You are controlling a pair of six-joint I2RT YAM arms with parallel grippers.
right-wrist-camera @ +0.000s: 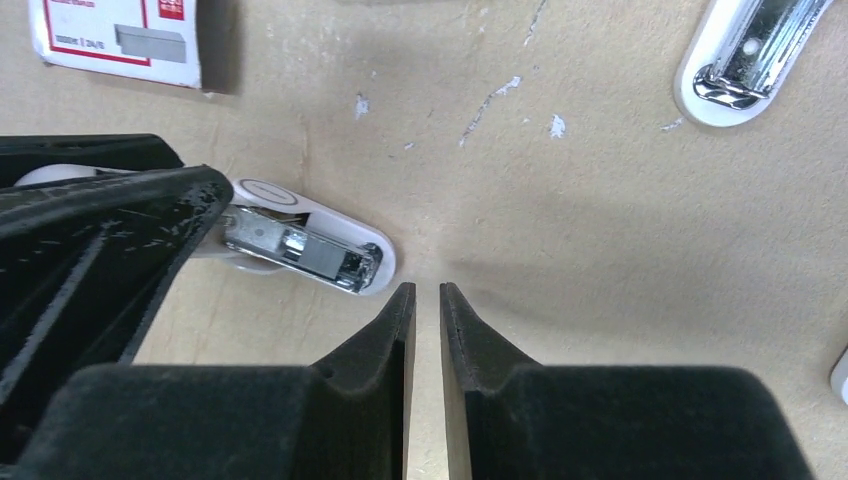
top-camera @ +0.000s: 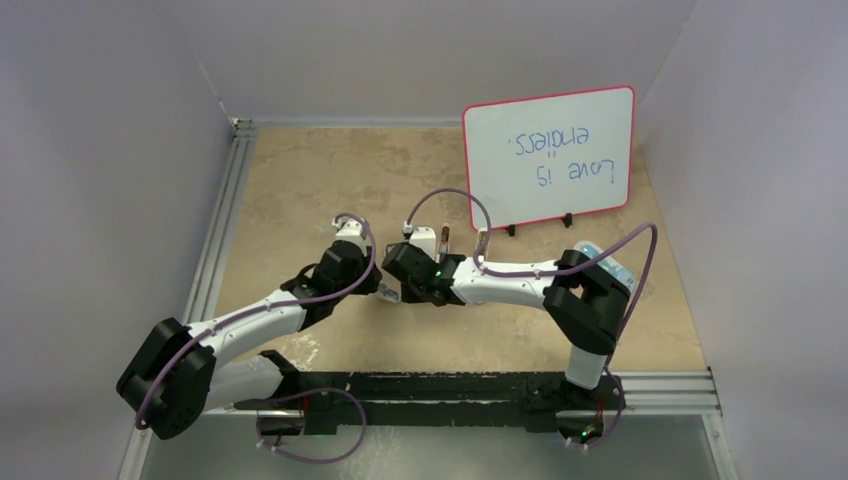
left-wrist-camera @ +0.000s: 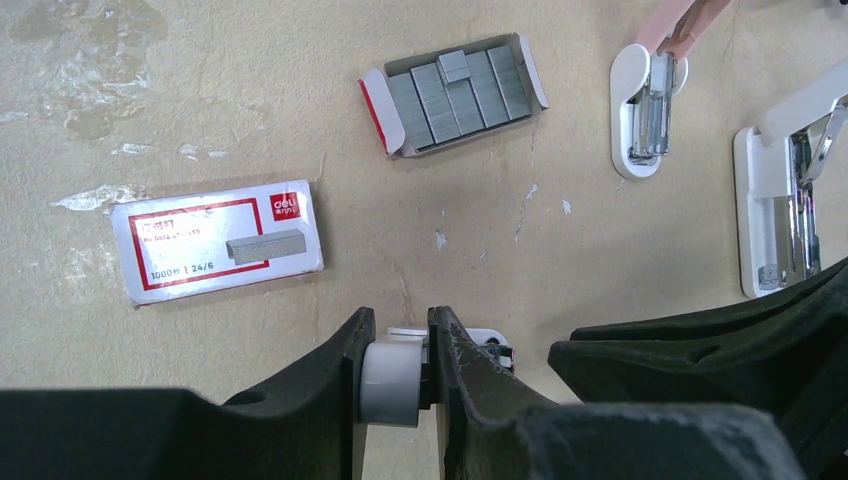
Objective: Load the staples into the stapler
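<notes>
My left gripper is shut on a white stapler (left-wrist-camera: 392,382), gripping its white body from both sides. In the right wrist view that stapler's front end (right-wrist-camera: 388,262) sticks out past the left fingers (right-wrist-camera: 190,205), its metal channel facing up. A small grey block (right-wrist-camera: 322,256), seemingly staples, sits in the channel. To the stapler's right is my right gripper, its fingertips parted by a narrow gap with bare table showing through. An open tray of grey staple strips (left-wrist-camera: 458,95) lies beyond.
A closed staple box (left-wrist-camera: 218,243) lies left of the tray. Two more staplers, one pink and white (left-wrist-camera: 632,100) and one white (left-wrist-camera: 757,210), stand to the right. A whiteboard (top-camera: 550,200) rises at the back right. Between the tray and the grippers the table is bare.
</notes>
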